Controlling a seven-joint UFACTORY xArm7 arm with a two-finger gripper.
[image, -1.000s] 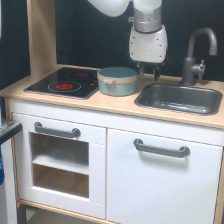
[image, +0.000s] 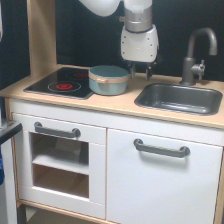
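Note:
A grey-green pot (image: 108, 84) with a tan rim sits on the wooden counter, at the right edge of the black stovetop (image: 62, 78) and seemingly partly over it. My gripper (image: 141, 70) points down from above, just right of the pot, its dark fingers low at the pot's right side. The fingers are small and dark against the wall, so whether they grip the pot's side or only touch it cannot be made out.
A grey sink (image: 180, 97) with a dark faucet (image: 194, 58) lies close on the right. Below are a white oven door (image: 60, 150) and a cabinet door (image: 160, 185), both closed. Counter space is bare in front of the pot.
The pot has shifted left along the counter, up against the stovetop's right side. My gripper has moved left with it, staying at its right side.

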